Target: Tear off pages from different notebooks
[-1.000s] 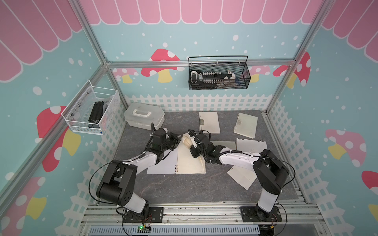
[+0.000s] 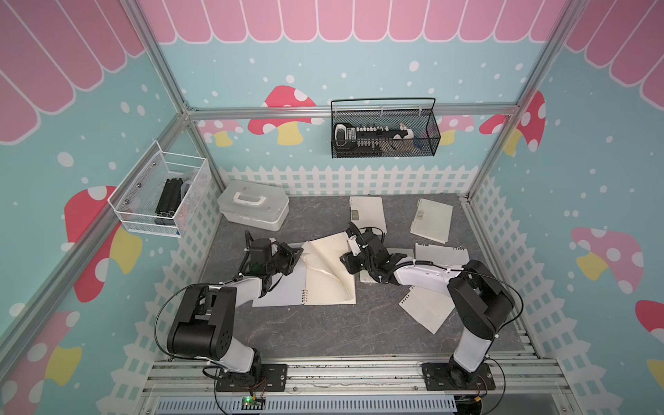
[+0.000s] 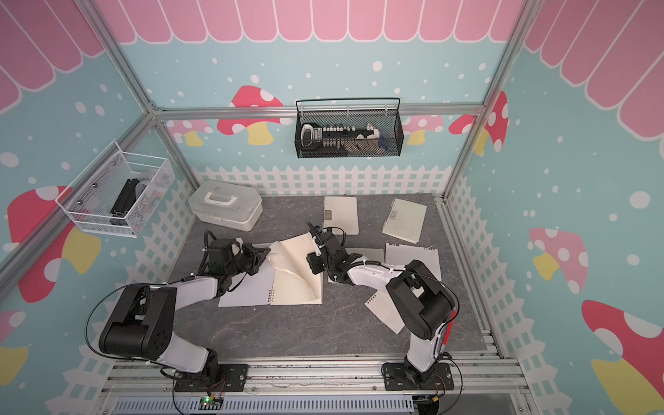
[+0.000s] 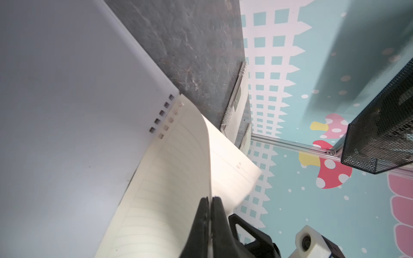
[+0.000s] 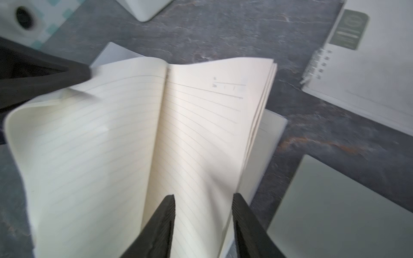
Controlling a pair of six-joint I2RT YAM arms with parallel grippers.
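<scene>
An open spiral notebook lies mid-table, its grey cover (image 2: 278, 296) folded out left and its cream lined pages (image 2: 330, 294) to the right. My left gripper is shut on a page's edge; that lined page (image 4: 172, 185) curls up from the spiral, as the left wrist view shows. In the right wrist view, the lifted page (image 5: 99, 142) arches leftward to the dark left fingers (image 5: 51, 77). My right gripper stands open over the notebook's right side. Between its fingertips show bent-up lined pages and their edge.
A white notebook (image 2: 370, 211) and a pale green one (image 2: 434, 220) lie at the back. Another spiral notebook (image 2: 442, 254) and a sheet with a holed edge (image 2: 426, 309) are on the right. A plastic box (image 2: 252, 206) stands back left; the front table is clear.
My left gripper has moved left, drawing the page with it, and the notebook has slid slightly left. My right gripper has shifted a little right, away from the lifted page.
</scene>
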